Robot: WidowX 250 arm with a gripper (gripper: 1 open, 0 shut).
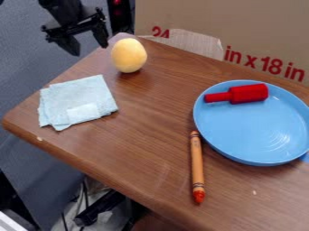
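Observation:
My black gripper [75, 38] hangs at the top left, above the grey area beyond the table's left edge, with its fingers apart and nothing seen between them. To its right on the table stands a yellow rounded object [129, 55]. A folded pale blue cloth [76, 103] lies near the left edge. A blue plate [251, 135] sits at the right with a red cylinder with a handle [248, 93] on it. An orange crayon [197, 167] lies left of the plate, pointing toward the front.
A large cardboard box [236, 32] stands along the back. The middle of the wooden table [133, 153] is bare. Cables and dark hardware show below its front left edge.

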